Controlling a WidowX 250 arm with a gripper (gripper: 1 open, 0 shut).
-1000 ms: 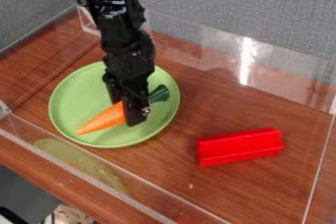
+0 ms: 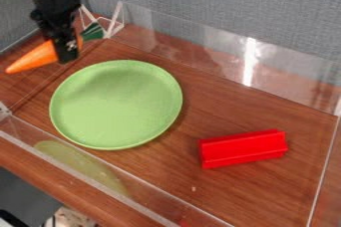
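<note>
My black gripper point(image 2: 62, 34) is raised at the upper left, shut on an orange toy carrot point(image 2: 34, 59) with a green top. The carrot is held tilted, its tip pointing to the lower left, beyond the upper left of the green plate point(image 2: 116, 105). The plate lies empty on the wooden surface.
A red block point(image 2: 242, 148) lies to the right of the plate. Clear low walls point(image 2: 293, 87) edge the wooden surface point(image 2: 253, 112), which is bare around the block and behind it. A grey padded wall stands at the back.
My gripper has lifted the carrot off the plate and moved it up and to the left. The plate and red block have not moved.
</note>
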